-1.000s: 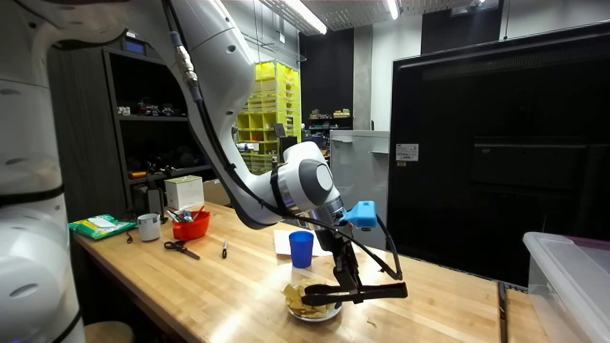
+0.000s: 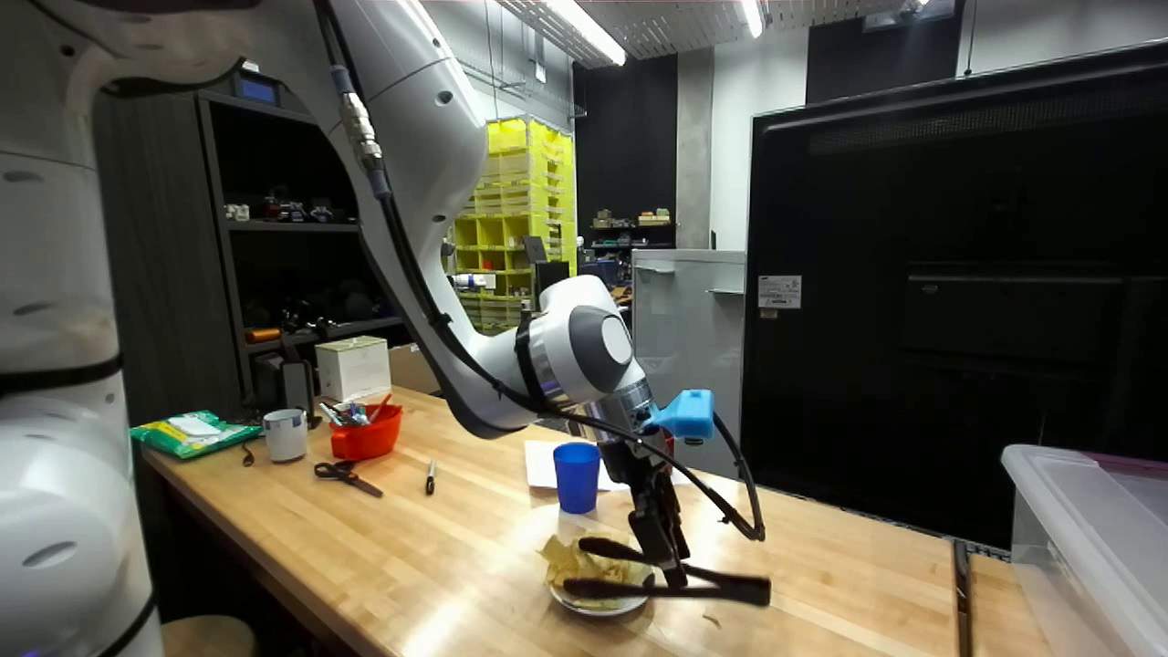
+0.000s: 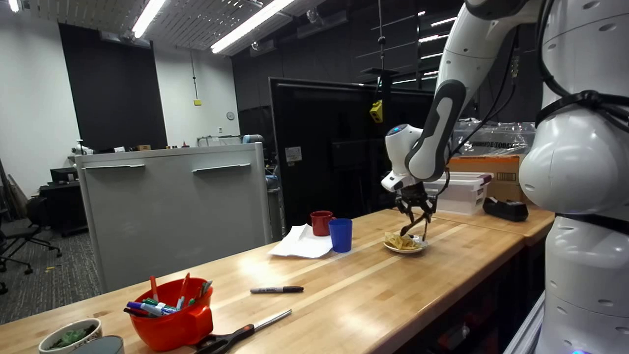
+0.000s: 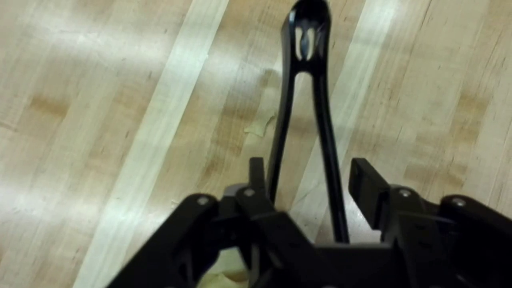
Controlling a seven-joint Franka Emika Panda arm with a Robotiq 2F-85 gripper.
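Observation:
Black tongs (image 2: 712,592) lie across the right side of a small white plate (image 2: 597,611), their two arms spread apart over a heap of chips (image 2: 569,564). My gripper is part open around them, pointing down. In the wrist view the tongs (image 4: 307,14) run between my fingers, with their joined end away from me. One arm is close against the left finger (image 4: 257,173); a gap shows beside the right finger (image 4: 365,187). Whether the tongs rest fully on plate and table is unclear.
Behind the plate stand a blue cup (image 2: 577,478) and a red mug (image 3: 321,223) by white paper (image 3: 302,242). Farther off are a marker (image 3: 277,289), scissors (image 2: 348,477) and a red pen holder (image 2: 367,434). A chip crumb (image 4: 261,124) lies on otherwise bare wood.
My gripper has opened from a narrower grip. The tongs' arms, close together before, have spread apart, and their joined end has dropped. The arm has shifted slightly.

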